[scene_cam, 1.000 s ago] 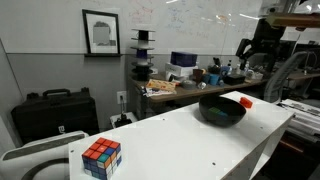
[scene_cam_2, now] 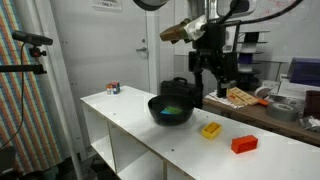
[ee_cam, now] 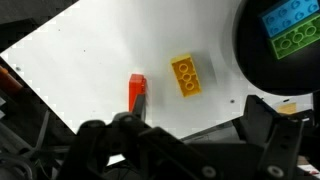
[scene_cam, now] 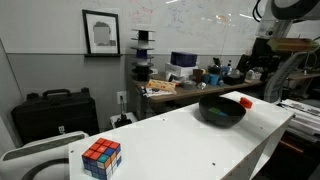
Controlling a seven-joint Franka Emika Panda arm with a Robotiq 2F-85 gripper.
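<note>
My gripper (scene_cam_2: 209, 84) hangs above the white table (scene_cam_2: 175, 150), its fingers open with nothing between them. In the wrist view, a yellow block (ee_cam: 186, 75) with round holes lies ahead of the gap between the fingers. The red block (ee_cam: 136, 92) rests to its left, apart from it. A black bowl (ee_cam: 246, 65) stands to the right, holding a blue block (ee_cam: 290, 14) and a green block (ee_cam: 297, 38). Exterior view 1 shows the red block (scene_cam: 246, 102) just past the bowl (scene_cam: 232, 120); I cannot make out the yellow one there.
A multicoloured cube (scene_cam: 102, 158) sits at the table's far end, well away from the bowl. Behind the table, a wooden bench (scene_cam: 180, 94) carries boxes and containers. Between cube and bowl the white surface is clear.
The arm and gripper have shifted slightly lower over the table's right end. Bowl, red block and cube stay in place.
</note>
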